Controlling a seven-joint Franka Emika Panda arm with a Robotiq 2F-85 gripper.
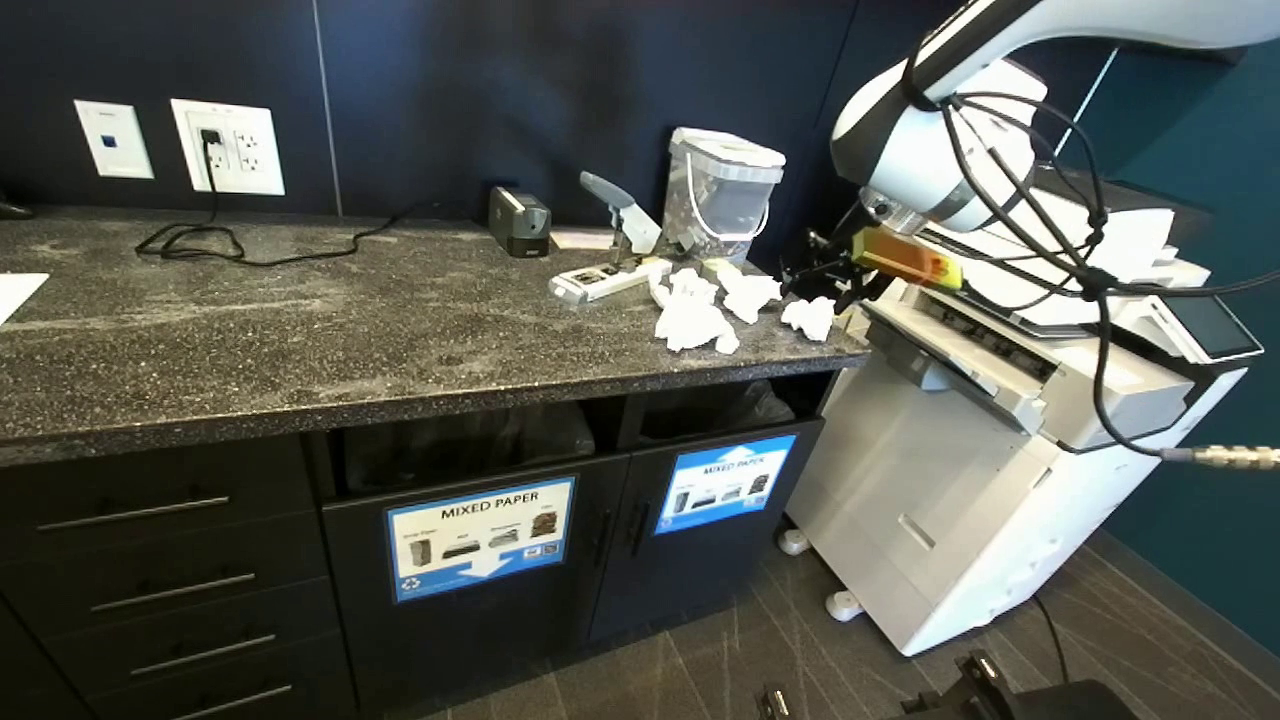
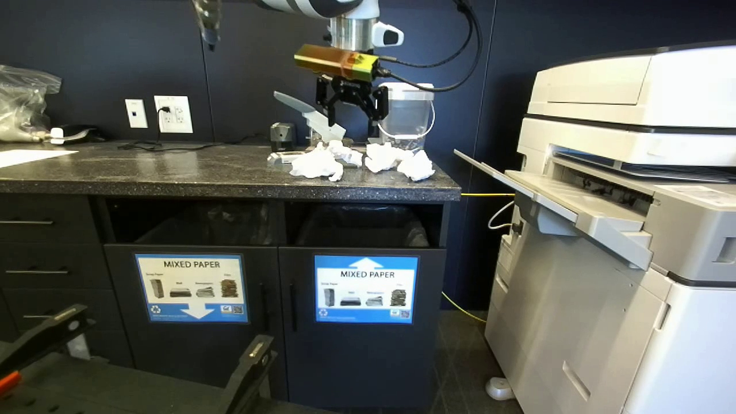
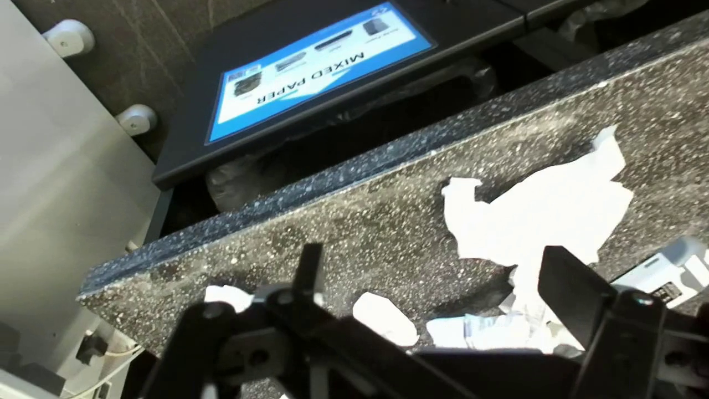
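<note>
My gripper hangs open above the crumpled papers at the right end of the counter, nothing between its fingers. In exterior view 2 a white crumpled paper lies nearest the counter's front, left of the gripper. Other crumpled papers rest to the right of it. The wrist view shows the large white paper on the counter, off toward the right finger. A smaller paper piece appears between the fingers' lines of sight, lower down on the counter. My own fingers partly hide the papers there.
A long-arm stapler and a clear lidded bucket stand behind the papers. A black sharpener sits farther left. Under the counter are two open bin slots with MIXED PAPER signs. A printer stands at the right.
</note>
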